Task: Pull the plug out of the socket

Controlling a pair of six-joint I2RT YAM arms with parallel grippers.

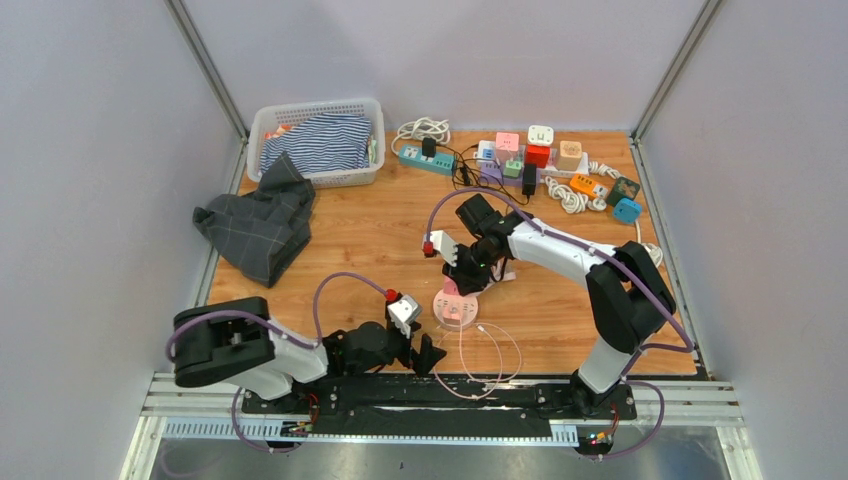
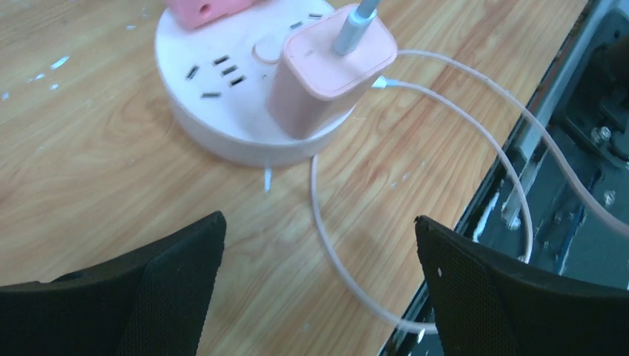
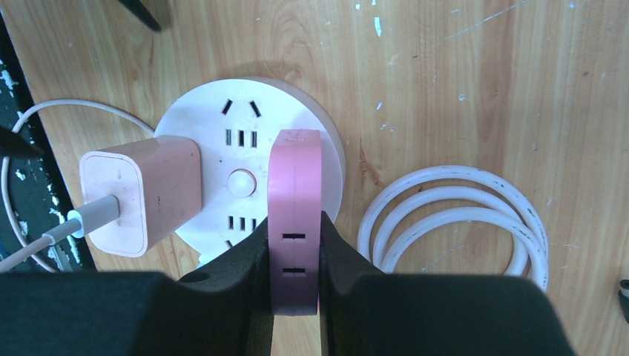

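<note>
A round white socket [image 1: 456,310] lies near the table's front edge. On its top a pale pink charger plug [image 2: 330,59] sits at one side, with a white cable [image 3: 34,248] in its outer face. Across from it stands a pink adapter [image 3: 295,185], gripped between the black fingers of my right gripper; whether its base is fully seated is hard to tell. My left gripper stands open, the tabletop with a thin white cable across it between its fingers, a short way from the socket and the charger.
Loops of thin white cable [image 2: 486,133] trail from the socket to the front edge. A coil of thick white cord [image 3: 460,215] lies beside it. Power strips and plugs [image 1: 540,155] crowd the back right; a white basket [image 1: 345,178] and dark cloth [image 1: 258,225] occupy the left.
</note>
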